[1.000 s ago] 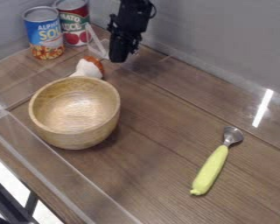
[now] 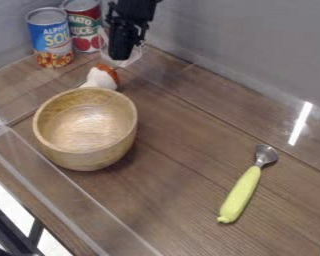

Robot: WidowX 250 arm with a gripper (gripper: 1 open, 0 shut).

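Note:
My gripper [image 2: 121, 50] hangs at the back of the counter, right of the cans, shut with nothing between its fingers; a separate clear object stands on the counter behind it. Just below it lies a white object with an orange-red top [image 2: 103, 77]. A wooden bowl [image 2: 85, 135] sits at the front left. A yellow-handled utensil [image 2: 240, 192] with a metal head lies at the right.
A blue alphabet soup can [image 2: 52, 40] and a red tomato sauce can [image 2: 84, 17] stand at the back left corner by the walls. The middle and right of the wooden counter [image 2: 190, 140] are mostly clear.
My gripper has risen and shifted slightly left over the last second. The bowl, cans and utensil have stayed in place.

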